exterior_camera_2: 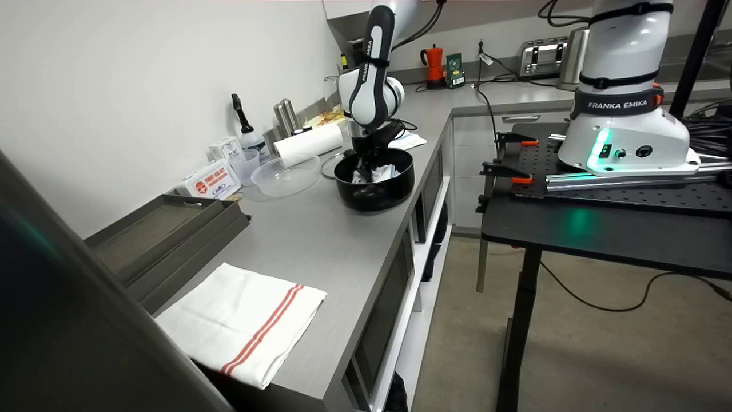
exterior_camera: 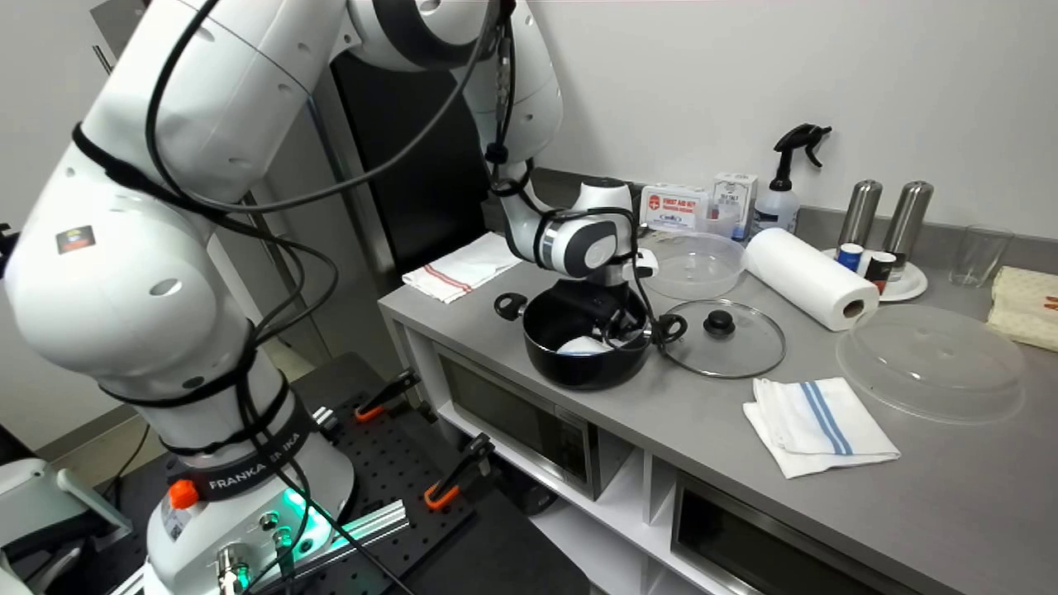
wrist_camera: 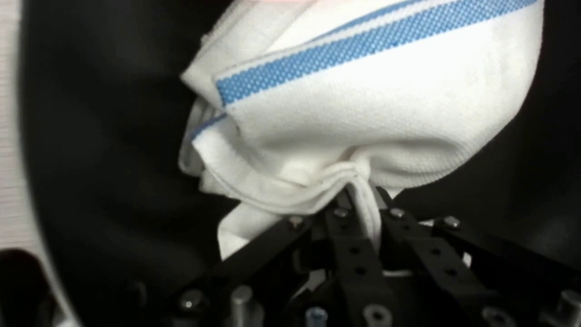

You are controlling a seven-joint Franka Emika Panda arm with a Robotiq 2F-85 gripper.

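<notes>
Inside the black pot [exterior_camera: 583, 368] on the counter lies a white cloth with a blue stripe [wrist_camera: 348, 92]. My gripper reaches down into the pot and is shut on a pinched fold of this cloth. In the wrist view the cloth bunches up at the fingertips, and its striped part spreads over the dark pot interior. From the second exterior view, part of the cloth [exterior_camera_2: 385, 173] shows inside the rim, beside the gripper. The pot wall hides the cloth's lower side.
A glass lid [exterior_camera: 725, 342] lies right of the pot, with another blue-striped towel [exterior_camera: 821, 426] nearer the front edge. Behind are a clear plastic bowl [exterior_camera: 691, 263] and a paper towel roll [exterior_camera: 811, 278]. A red-striped towel [exterior_camera_2: 243, 323] lies at the counter's end.
</notes>
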